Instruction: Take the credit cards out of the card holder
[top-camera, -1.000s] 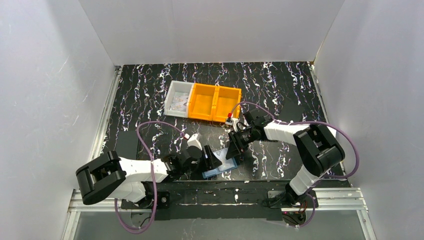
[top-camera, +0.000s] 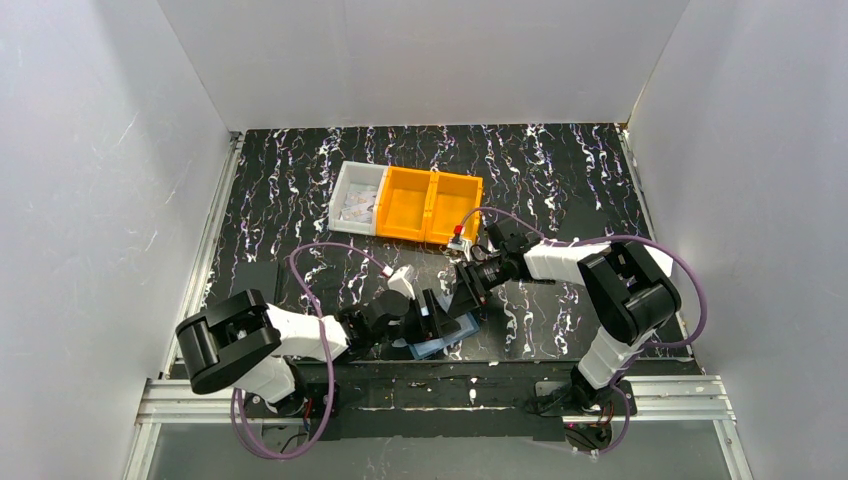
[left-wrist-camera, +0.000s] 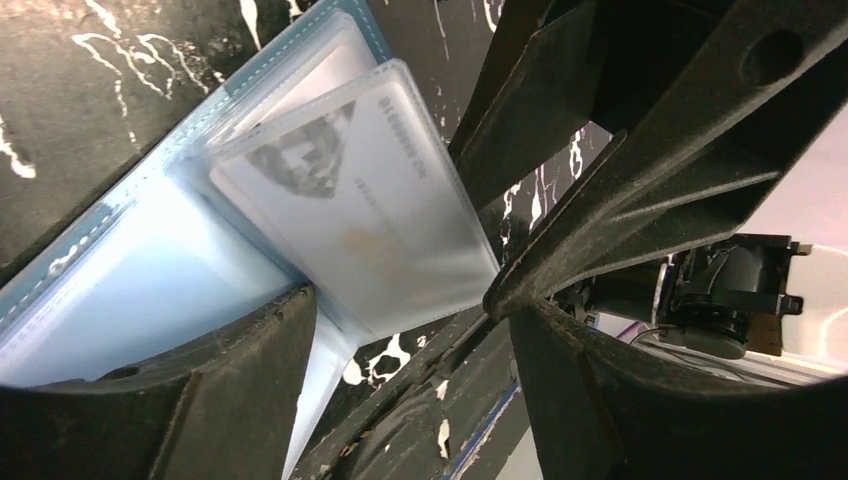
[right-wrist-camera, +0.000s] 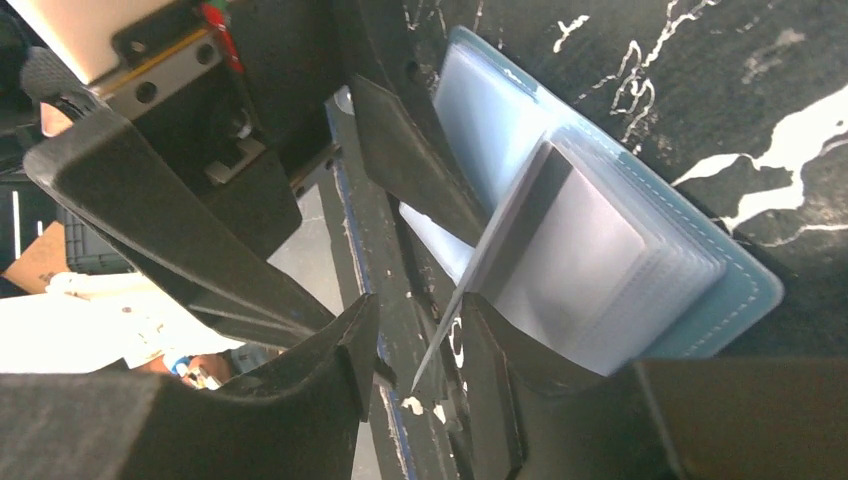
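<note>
The light-blue card holder (top-camera: 430, 345) lies open near the table's front edge, under both grippers. In the left wrist view its translucent sleeves (left-wrist-camera: 350, 200) hold cards, and my left gripper is part open over them, one finger over the holder. My right gripper is open at the holder, a raised thin sleeve edge (right-wrist-camera: 490, 250) between its fingers in the right wrist view. The stacked sleeves (right-wrist-camera: 620, 280) sit beside it. Whether either gripper touches a card is hard to tell.
An orange two-compartment bin (top-camera: 406, 200) and a white bin (top-camera: 340, 195) with items inside stand at the back. Grey walls enclose the table on three sides. Table space is clear at both sides of the bins.
My left arm has moved right, its gripper now closer to the right gripper and covering more of the holder. The right arm has shifted slightly.
</note>
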